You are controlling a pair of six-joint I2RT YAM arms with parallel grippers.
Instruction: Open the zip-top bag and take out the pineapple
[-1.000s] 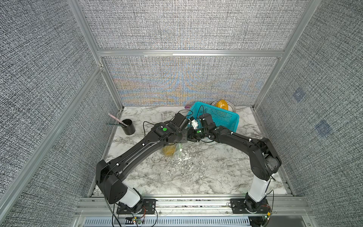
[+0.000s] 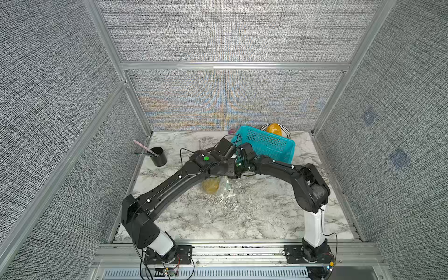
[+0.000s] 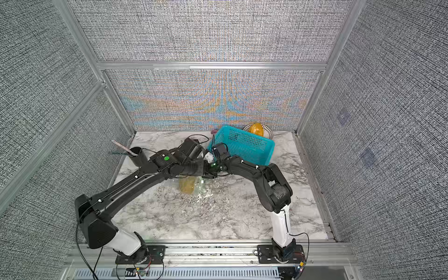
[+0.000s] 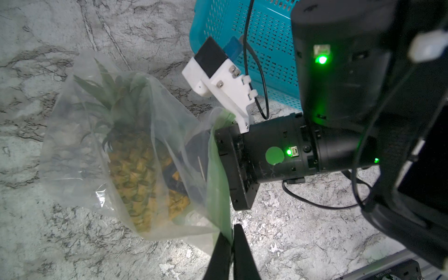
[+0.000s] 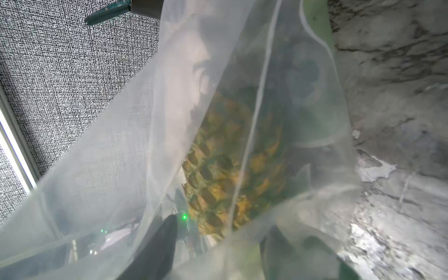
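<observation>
A clear zip top bag (image 4: 70, 154) with a pale green rim (image 4: 217, 182) lies on the table, and the pineapple (image 4: 133, 172) shows through its film. In the left wrist view my left gripper is closed on the near end of that rim. My right gripper reaches through the bag's mouth. Its dark fingers (image 5: 158, 245) stand apart behind the film, on either side of the pineapple's lower part in the right wrist view. Whether they touch the fruit cannot be told. Both top views hide most of the bag under the arms.
A turquoise basket (image 2: 285, 151) stands just behind the right arm. Beyond it sits a plate with a yellow fruit (image 2: 274, 128). A black cup (image 2: 159, 157) with sticks is at the left. The front of the table is clear.
The right arm has moved leftward, its gripper coming further toward the bag. The left arm has shifted slightly to the right, and the visible part of the pineapple has moved slightly right too.
</observation>
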